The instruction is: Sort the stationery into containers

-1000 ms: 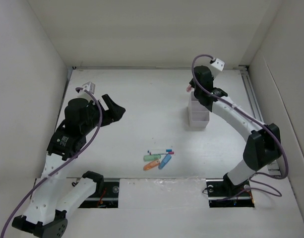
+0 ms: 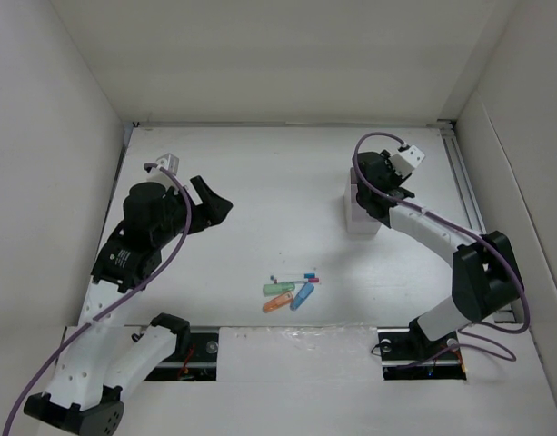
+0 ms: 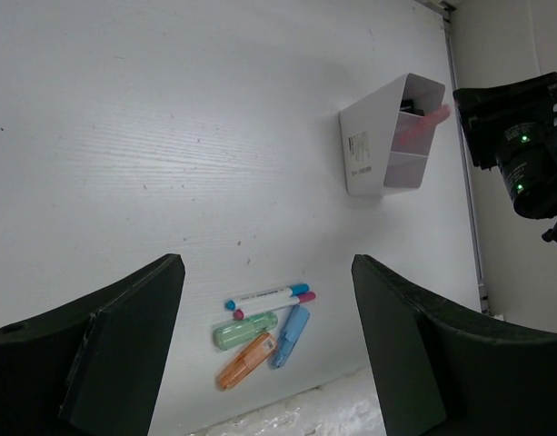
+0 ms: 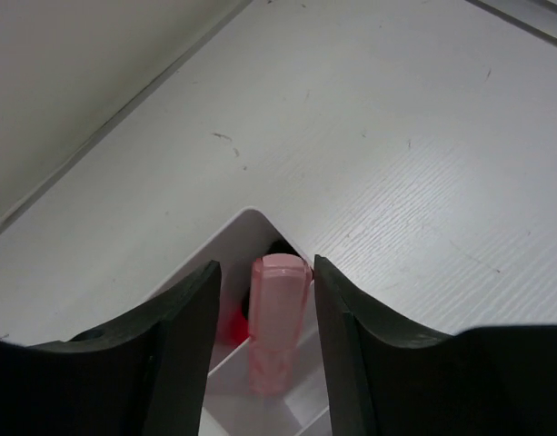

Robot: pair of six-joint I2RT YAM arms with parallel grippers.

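My right gripper is over the white divided container (image 2: 360,218), a pink item (image 4: 278,309) upright between its fingers and inside a compartment; whether the fingers grip it is unclear. Dark and red items sit in the compartment next to that one. My left gripper is open and empty, over the left side of the table. At the front lie a green item (image 3: 246,331), an orange item (image 3: 246,361), a blue item (image 3: 291,335), a blue marker (image 3: 266,296) and a pink marker (image 3: 273,305).
The table (image 2: 242,200) is clear in its middle and back. Walls stand at the back and both sides.
My right gripper has come down and toward the front, still above the container, with the pink item, and shifted slightly right. The left arm moved very slightly.
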